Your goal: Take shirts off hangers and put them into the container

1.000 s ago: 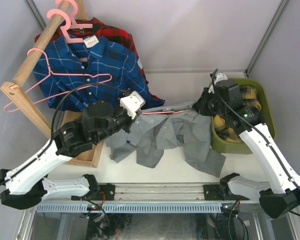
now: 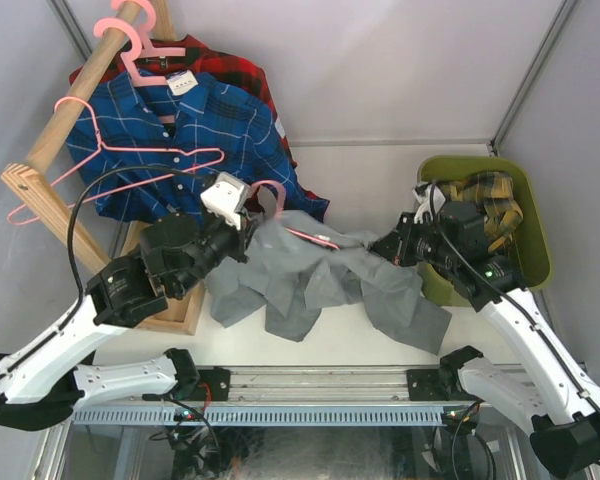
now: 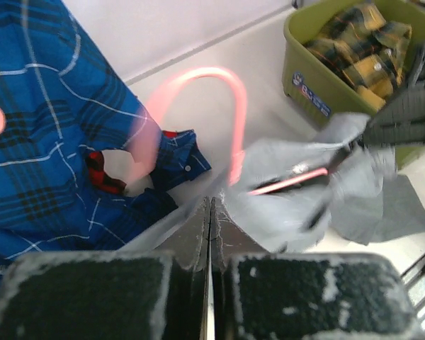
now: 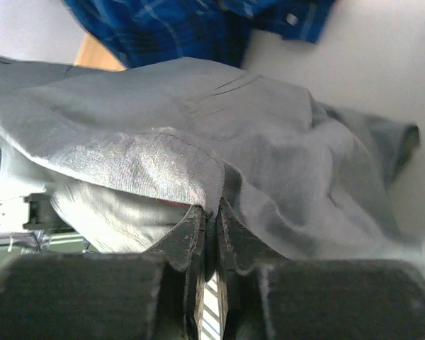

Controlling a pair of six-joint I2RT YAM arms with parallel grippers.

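The grey shirt (image 2: 325, 280) hangs in loose folds over the table between my two arms. Its pink hanger shows a hook (image 3: 235, 127), blurred, and a bar (image 3: 290, 182) lying within the cloth. My left gripper is shut; the hook's neck stands a little ahead and right of its tips, apart from them, with grey cloth behind. From above, the hook (image 2: 272, 190) rises just beyond the left gripper (image 2: 248, 238). My right gripper is shut on a gathered edge of the shirt; the hanger's end near it is hidden by cloth.
At the left a wooden rack (image 2: 58, 130) carries a blue plaid shirt (image 2: 195, 125), a red plaid one (image 2: 225, 68) and an empty pink hanger (image 2: 145, 150). A green bin (image 2: 535, 225) with a yellow plaid shirt (image 2: 500, 205) stands behind the right arm. Bare table lies between.
The hook was out of sight from above; now it shows to the right of my left fingertips. My left gripper has shifted left. The right gripper has moved slightly left and lower, still holding the cloth.
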